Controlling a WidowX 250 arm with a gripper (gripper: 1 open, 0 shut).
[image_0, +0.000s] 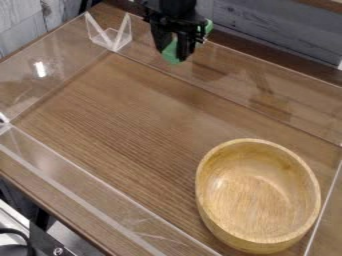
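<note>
My black gripper (174, 34) is at the top centre of the camera view, shut on a green object (174, 50) that hangs below it over the wooden surface. The object's exact shape is hard to make out, as the gripper covers part of it.
A pale wooden bowl (257, 192) sits at the lower right. A clear plastic item (110, 34) is at the upper left. The middle of the wooden surface (140, 130) is bare, with raised edges along the back and the left.
</note>
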